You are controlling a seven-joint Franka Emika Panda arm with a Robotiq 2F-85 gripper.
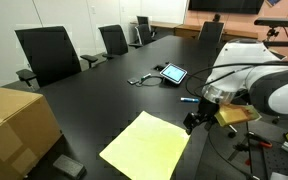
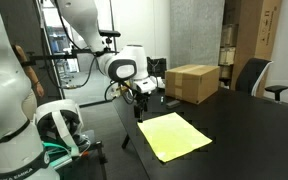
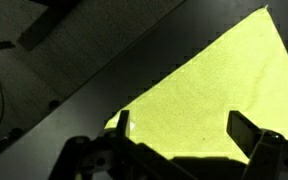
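A yellow cloth [image 1: 146, 146] lies spread flat on the dark table, its near edge close to the table's edge. Just above the table, by one corner of the cloth, hangs my gripper [image 1: 193, 128]. In the second exterior view the gripper [image 2: 139, 118] is beside the left corner of the cloth [image 2: 171, 136]. The wrist view has the cloth [image 3: 224, 100] filling much of the right half, with the gripper open over its lower part. Nothing shows between the fingers.
A cardboard box [image 1: 18, 132] stands at the left, near a small dark block [image 1: 69, 166]. A tablet [image 1: 173, 73] and cables are farther back. The table between box and cloth is clear except for the small dark block. Office chairs [image 1: 47, 54] line the far side.
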